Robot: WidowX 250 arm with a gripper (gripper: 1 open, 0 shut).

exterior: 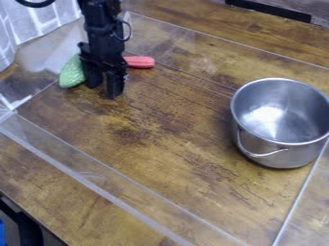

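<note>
My black gripper (104, 80) is low over the upper left of the wooden table, beside a green elongated object (71, 73) that lies partly behind it. A red-pink object (140, 61) lies just to the right of the gripper's upper part. Whether the fingers are open or shut, or touch the green object, I cannot tell.
A large steel pot (279, 123) with a handle stands on the right. The middle and front of the wooden table (167, 163) are bare. Clear strips or panels border the work area.
</note>
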